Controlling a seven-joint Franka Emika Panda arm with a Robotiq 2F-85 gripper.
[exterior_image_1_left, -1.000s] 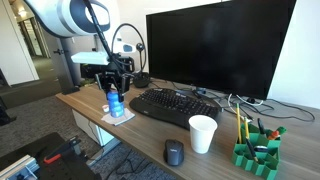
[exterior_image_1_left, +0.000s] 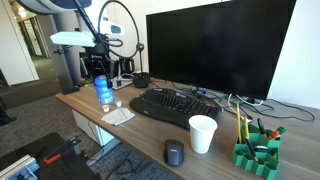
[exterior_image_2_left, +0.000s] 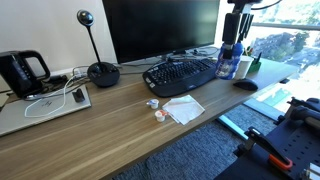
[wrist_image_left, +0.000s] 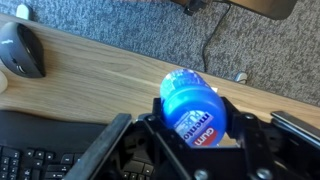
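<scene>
A blue, translucent gum container (wrist_image_left: 194, 112) with a printed label is between the fingers of my gripper in the wrist view. My gripper (exterior_image_1_left: 101, 76) is shut on its upper part in exterior view 1, where the blue container (exterior_image_1_left: 104, 92) hangs at the left end of the desk. Exterior view 2 shows the container (exterior_image_2_left: 231, 68) below the gripper (exterior_image_2_left: 235, 50), apart from the desk surface. The finger contact is small and partly hidden.
A white napkin (exterior_image_2_left: 183, 109) and small white pieces (exterior_image_2_left: 160, 115) lie on the wooden desk. Nearby are a black keyboard (exterior_image_1_left: 175, 106), a mouse (exterior_image_1_left: 174, 152), a white cup (exterior_image_1_left: 202, 134) and a green pen holder (exterior_image_1_left: 256, 158). A large monitor (exterior_image_1_left: 215, 50) stands behind.
Arm and container have moved up and to the left in exterior view 1, away from the napkin. The desk items have stayed where they were.
</scene>
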